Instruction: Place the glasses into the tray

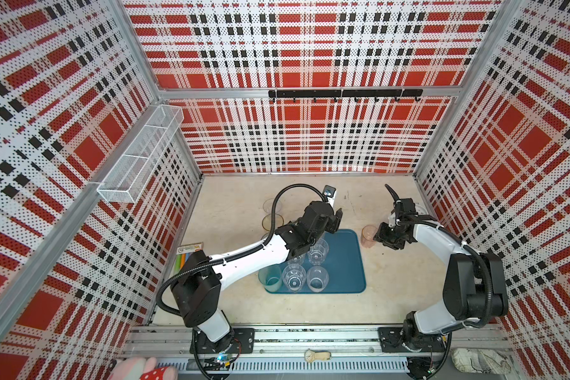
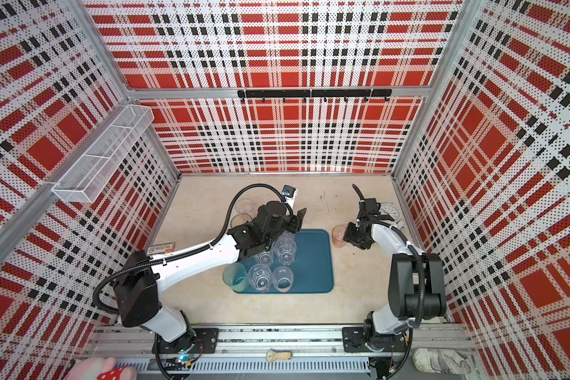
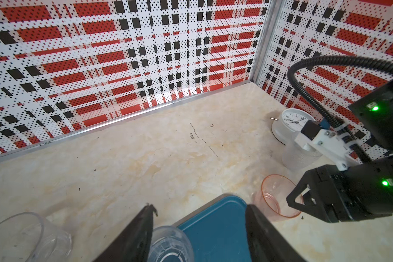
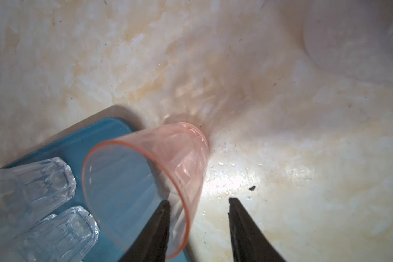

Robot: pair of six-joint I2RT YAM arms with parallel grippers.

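Observation:
An upright pink-rimmed glass [image 4: 185,150] stands on the table just right of the blue tray [image 1: 351,266]. My right gripper is open at its rim, with the near wall between the fingertips: one appears over the mouth, the other outside. Contact cannot be told. My left gripper is open and empty above the tray's far side, near a clear glass [image 3: 171,244]. Several glasses stand on the tray's left and middle, including a greenish one [image 1: 270,277] and a clear one [image 1: 317,278]; the left arm hides part of this group.
Behind the left arm, two clear glasses [image 2: 244,206] stand on the table. A white clock-like object [image 3: 294,122] and a frosted glass [image 3: 299,152] are at the right, behind the right gripper. The tray's right part is bare.

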